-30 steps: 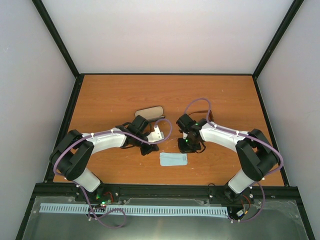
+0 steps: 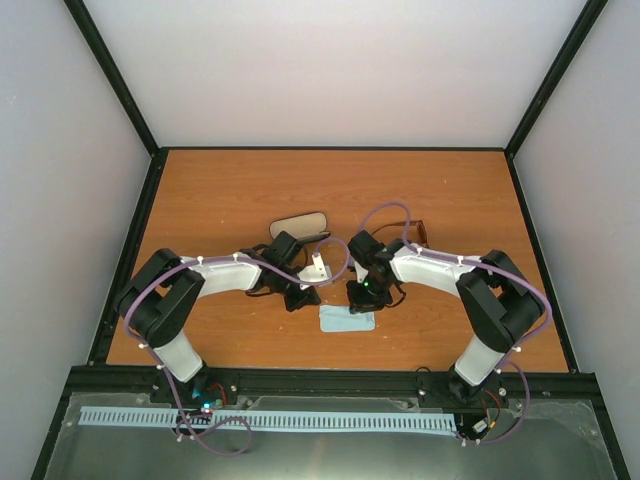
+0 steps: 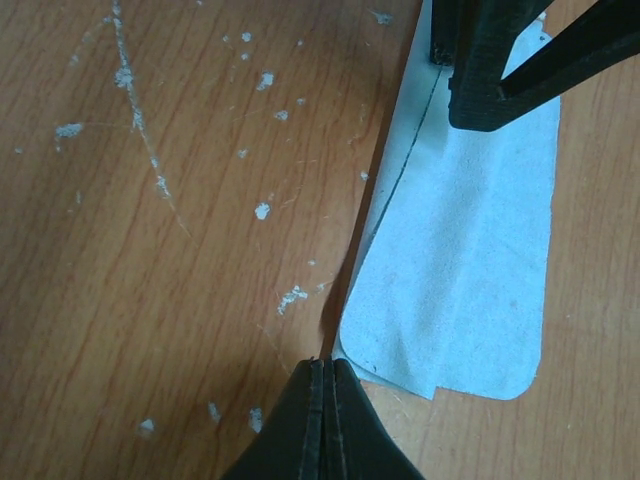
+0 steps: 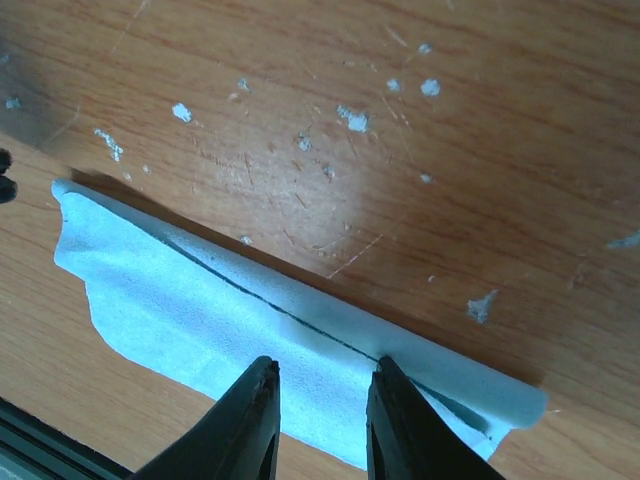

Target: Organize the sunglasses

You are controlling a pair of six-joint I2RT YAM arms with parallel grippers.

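Note:
A folded light blue cloth (image 2: pixel 340 320) lies on the table near the front centre. My left gripper is shut at the cloth's end, with nothing clearly visible between its fingers. My right gripper stands open over the cloth's other part, its fingertips on either side of a stretch of it; in the left wrist view it appears at the top right. A tan case (image 2: pixel 296 225) lies behind the left gripper. Dark-framed sunglasses (image 2: pixel 420 232) lie behind the right arm, partly hidden by it.
The wooden table (image 2: pixel 220 180) is clear at the back and sides. Both arms work close together at the centre, with loose cables looping above them. The table's front edge shows just in front of the cloth.
My right gripper has moved left and toward the front, over the cloth. The left gripper has moved down and slightly to the right.

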